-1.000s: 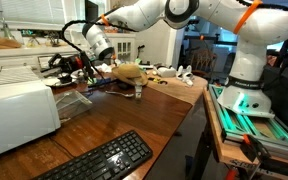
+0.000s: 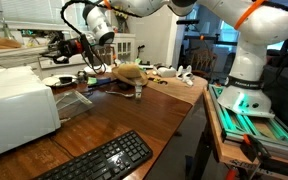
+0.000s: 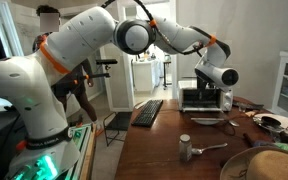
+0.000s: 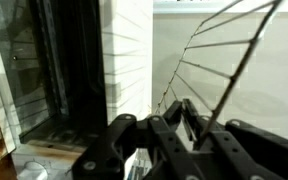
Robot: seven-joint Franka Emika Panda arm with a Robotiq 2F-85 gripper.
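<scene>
A wire rack [image 4: 252, 47] rises from between the fingertips of my gripper in the wrist view; the gripper is shut on it. Beside it on the left of that view stands a white oven-like box [image 4: 130, 60] with a dark interior. The same white box [image 2: 20, 112] stands at the left of the table in exterior view 1, and my gripper [image 2: 72, 43] hangs above and behind it. In exterior view 2, the box [image 3: 198, 96] shows its dark front, with the arm over it. The rack is too thin to make out clearly in the exterior views.
A black keyboard [image 2: 99, 158] lies in front of the box. A clear tray-like piece [image 2: 72, 103] sits beside the box. A shaker [image 3: 185, 148], a spoon [image 3: 211, 149] and a tan round object [image 3: 271, 165] are on the table. The front middle of the table is bare.
My gripper and wrist have risen a little above the back of the table. The box, the keyboard and the other table items stay in place.
</scene>
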